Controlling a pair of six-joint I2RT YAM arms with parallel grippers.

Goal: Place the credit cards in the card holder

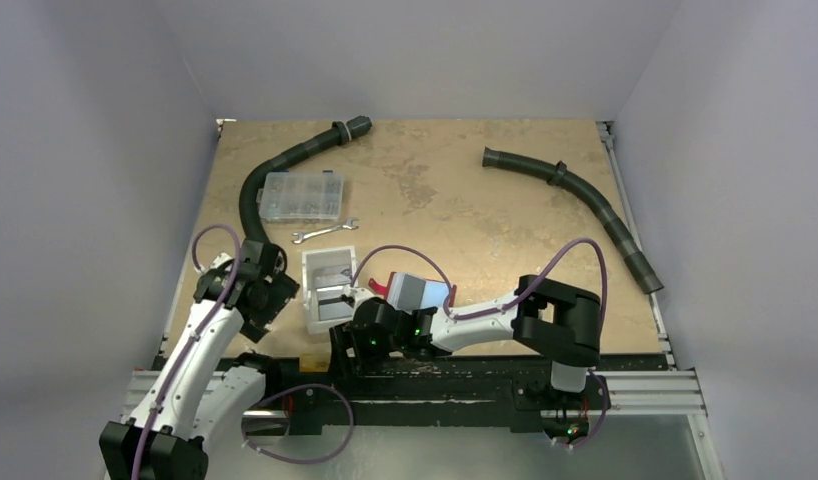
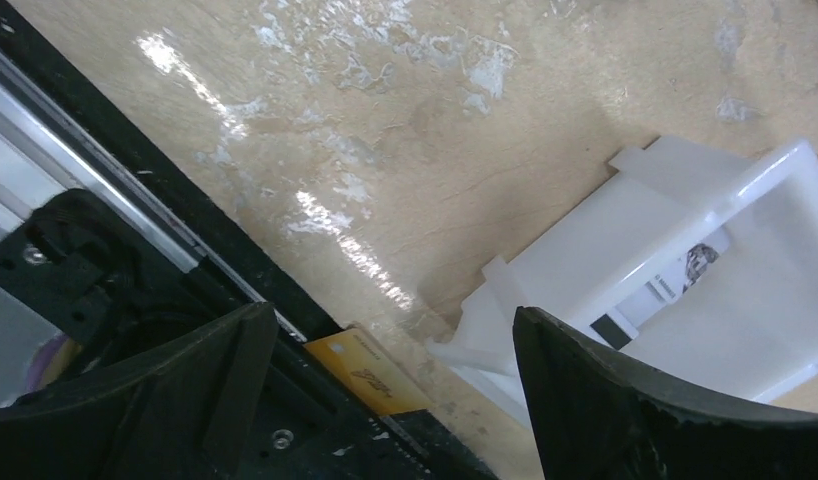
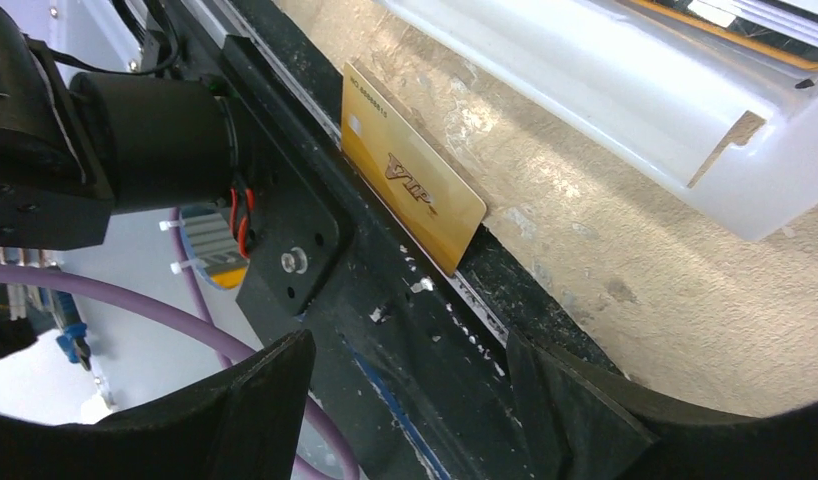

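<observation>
A gold card marked VIP lies at the table's front edge, partly over the dark rail; the left wrist view shows it [image 2: 365, 372] too. Behind it stands a white bin [image 1: 311, 300] with cards inside, of which the right wrist view shows some edges [image 3: 735, 35]. What looks like the card holder [image 1: 418, 291], red with grey and pale panels, rests right of the bin, partly behind my right arm. My right gripper is near the gold card, fingers apart and empty. Left of the bin, my left gripper stands open, nothing between its fingers.
A wrench [image 1: 325, 231] and a clear compartment box [image 1: 302, 197] lie behind the bin. Dark hoses [image 1: 295, 153] curve along the left and right sides. Open tabletop [image 1: 435, 200] spreads across the middle and back.
</observation>
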